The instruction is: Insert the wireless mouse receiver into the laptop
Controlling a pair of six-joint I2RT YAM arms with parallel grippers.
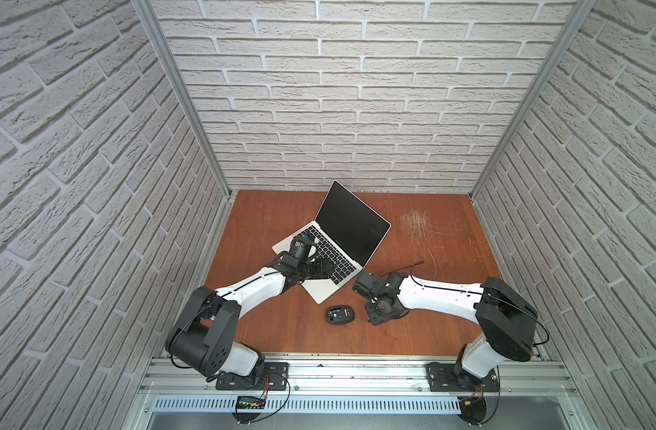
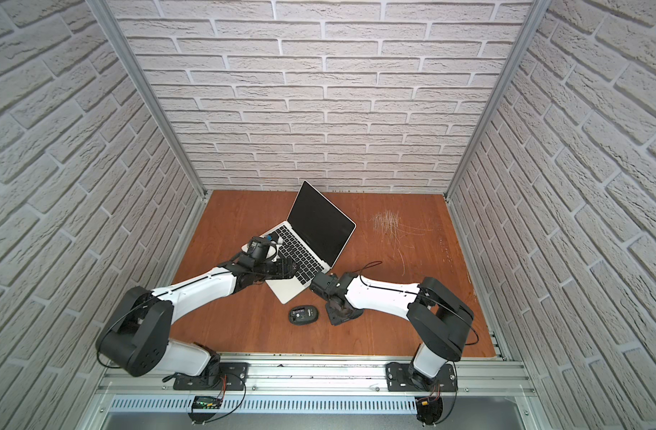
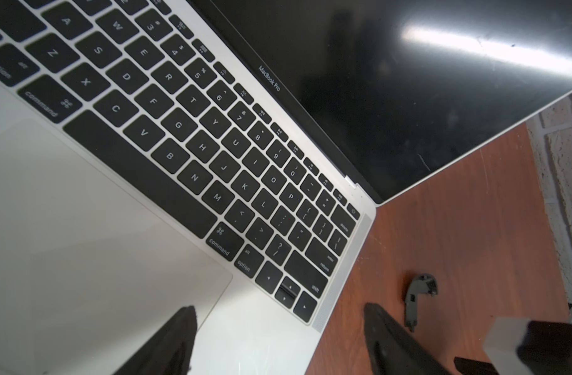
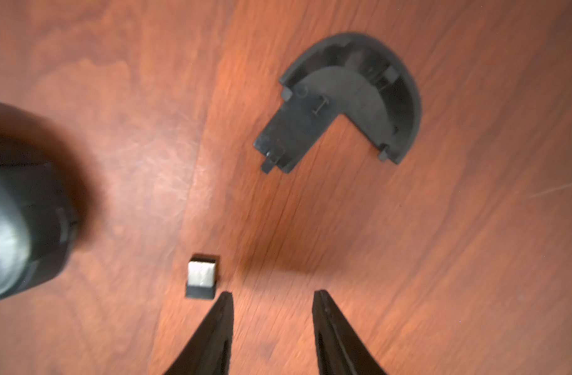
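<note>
On the wood lies the small receiver (image 4: 201, 279), metal plug facing up the view and black end down. My right gripper is partly open above the table, nothing between its fingers; the receiver sits just left of its left fingertip. The laptop (image 3: 129, 256) stands open, and its right side edge shows in the left wrist view. Above its palm rest and right corner hovers my left gripper, open and empty. Left of the right gripper, the black mouse (image 1: 339, 314) rests upside down with its compartment uncovered.
The mouse's curved battery cover (image 4: 361, 81) lies on the table, beyond the receiver in the right wrist view. The laptop screen (image 1: 353, 222) rises behind the keyboard. Bare wood (image 1: 442, 243) spreads right of the laptop.
</note>
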